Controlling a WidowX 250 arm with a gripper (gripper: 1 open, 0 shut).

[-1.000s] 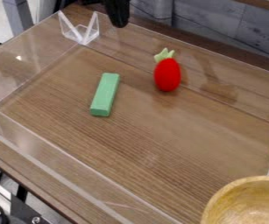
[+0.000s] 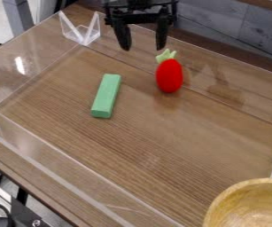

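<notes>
My black gripper hangs at the top centre of the camera view, open, its two fingers apart with nothing seen between them. Below it to the right is a red oval object with a green top, like a toy vegetable. A mint-green bar lies to the lower left of the gripper on the wooden table.
A clear angular object stands at the upper left, left of the gripper. A yellow bowl sits at the lower right corner. The middle and lower table is otherwise bare. Cables show past the table's left edge.
My gripper has come down in the view and moved right, nearer the red object. The objects on the table have not moved.
</notes>
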